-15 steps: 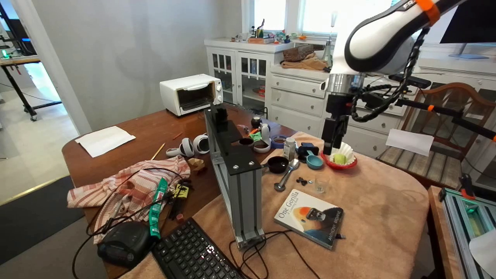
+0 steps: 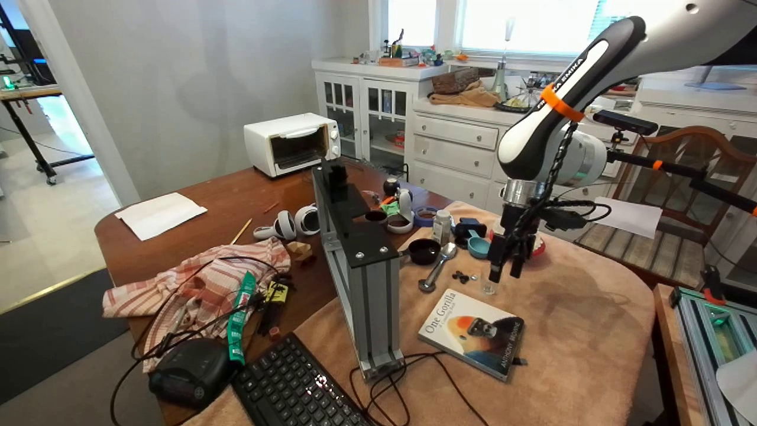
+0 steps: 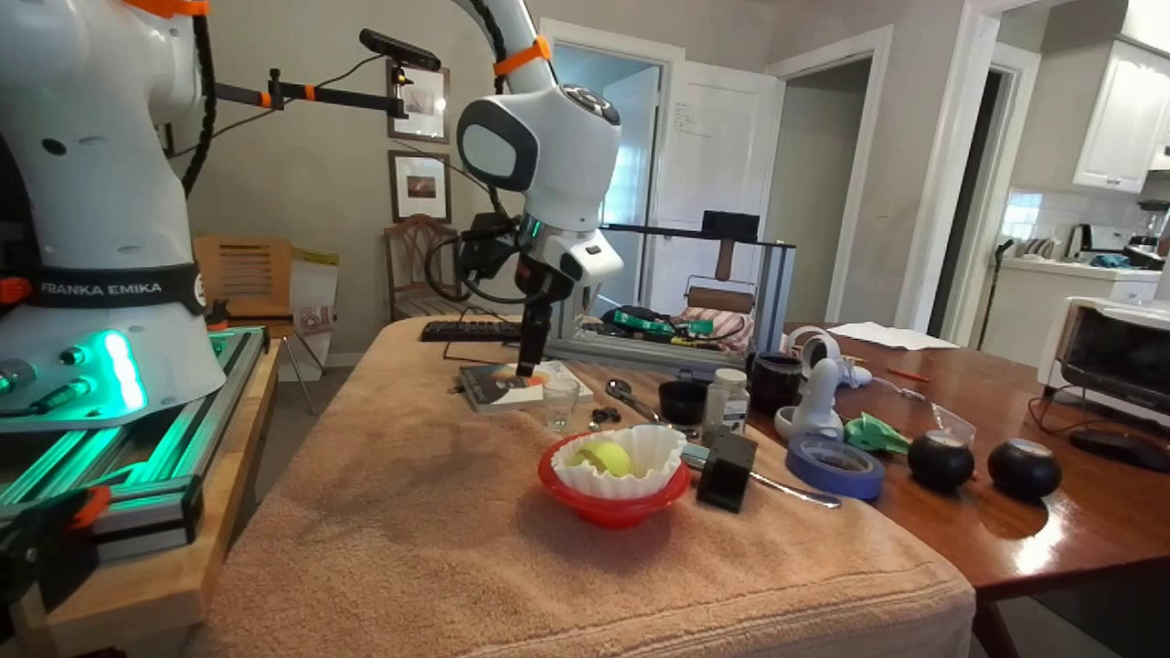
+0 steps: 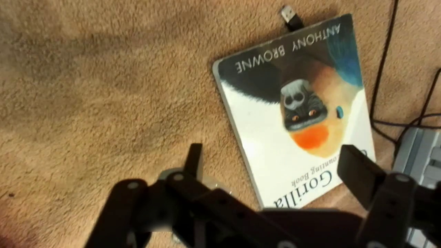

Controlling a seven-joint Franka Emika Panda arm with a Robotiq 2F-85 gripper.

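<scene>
My gripper [image 2: 505, 274] is open with nothing between its fingers. It hangs above the towel, close to the small clear glass [image 3: 561, 406] and the book's near corner. In the wrist view, a finger [image 4: 193, 159] hides much of the glass, while the other finger [image 4: 355, 169] overlaps the book's title end. The book [image 4: 264, 136], "One Gorilla", lies flat with its cover up. Farther off, a yellow-green ball [image 3: 602, 459] rests inside a white paper liner [image 3: 654, 459] in a red bowl [image 3: 614, 512]; the arm mostly hides this bowl in exterior view 1.
A metal scoop [image 2: 440, 267], a black cup [image 2: 423, 251], a white bottle [image 2: 441, 227] and a blue measuring cup [image 2: 479, 246] crowd the towel beside the glass. A metal frame [image 2: 376, 312] stands upright left of the book. The towel's right side is clear.
My gripper has come lower and towards the glass and book, away from beside the red bowl. The arm now covers most of that bowl in exterior view 1. The tabletop objects look unmoved.
</scene>
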